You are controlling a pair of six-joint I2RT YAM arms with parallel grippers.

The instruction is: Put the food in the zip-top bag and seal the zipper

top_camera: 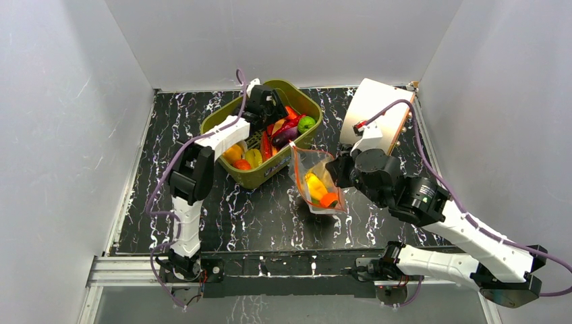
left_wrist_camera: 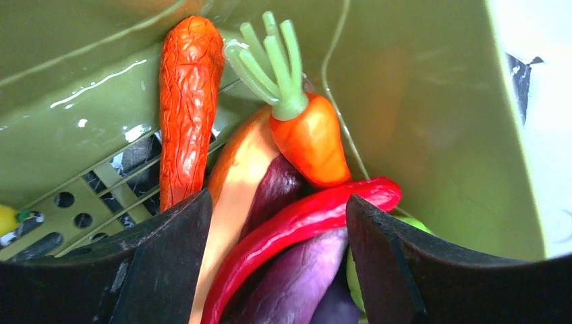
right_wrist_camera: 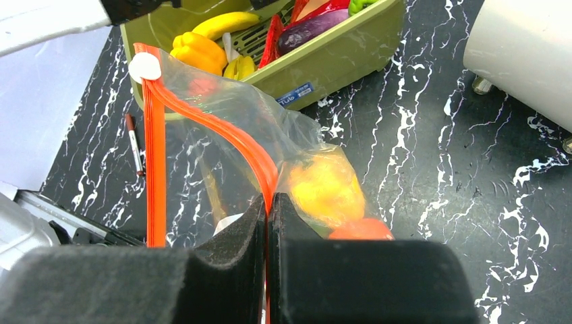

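My left gripper hangs open inside the green bin (top_camera: 246,177), above a carrot (left_wrist_camera: 307,138), a red chili (left_wrist_camera: 297,219), an eggplant (left_wrist_camera: 300,283) and a wrinkled red pepper (left_wrist_camera: 189,81); nothing is between its fingers. My right gripper is shut on the orange-edged rim of the clear zip bag (top_camera: 303,162). The bag stands open on the dark table, with yellow food (right_wrist_camera: 320,182) and orange food (right_wrist_camera: 357,229) inside. A white slider (right_wrist_camera: 144,66) sits at the corner of its zipper.
A cream-white, round-sided object (right_wrist_camera: 519,54) stands at the back right. A marker (right_wrist_camera: 133,145) lies on the table at the left. Dark marble surface (top_camera: 263,223) is clear in front of the bin; grey walls enclose the area.
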